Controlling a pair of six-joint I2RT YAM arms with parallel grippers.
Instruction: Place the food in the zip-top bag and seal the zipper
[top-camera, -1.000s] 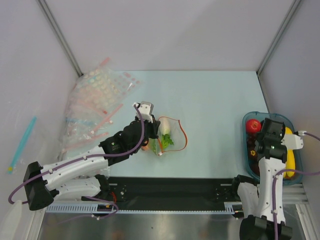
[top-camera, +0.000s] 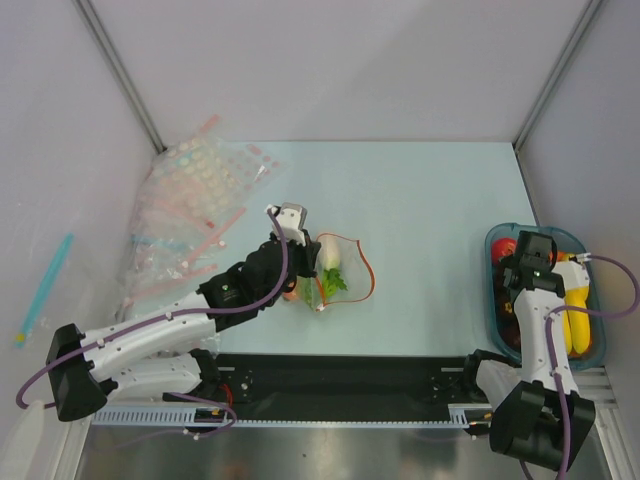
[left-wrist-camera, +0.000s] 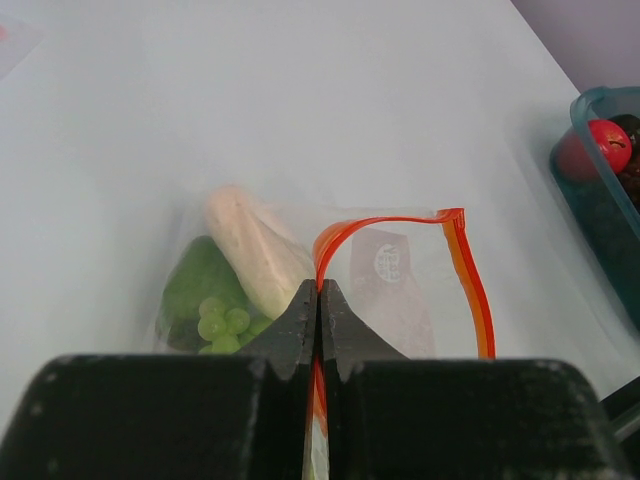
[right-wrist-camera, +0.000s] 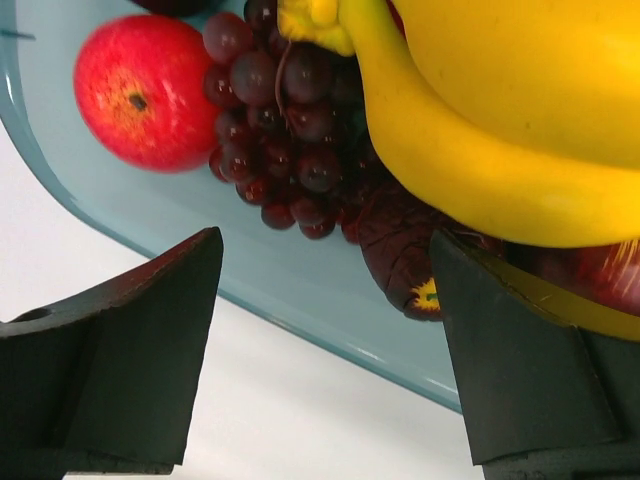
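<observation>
A clear zip top bag (top-camera: 350, 268) with an orange-red zipper edge (left-wrist-camera: 478, 290) lies on the table with its mouth spread toward the right. Inside are a pale long item (left-wrist-camera: 255, 250), green grapes (left-wrist-camera: 222, 325) and a green vegetable (left-wrist-camera: 200, 285). My left gripper is shut on the bag's near rim, the thin orange strip between its fingertips. Over the blue bin (top-camera: 494, 325), my right gripper stands open, nothing between its fingers. Dark grapes (right-wrist-camera: 280, 130), a red apple (right-wrist-camera: 150, 92), yellow bananas (right-wrist-camera: 480, 130) and a dark brown-purple item (right-wrist-camera: 395, 255) lie below it.
Flat clear bags (top-camera: 195, 190) with pinkish strips lie at the table's left side. The table (top-camera: 430, 220) between the open bag and the bin is bare. The bin sits close to the right wall.
My right arm has shifted and turned over the bin, its wrist now a little left and farther back, uncovering more of the bananas. The left arm and the bag have stayed still.
</observation>
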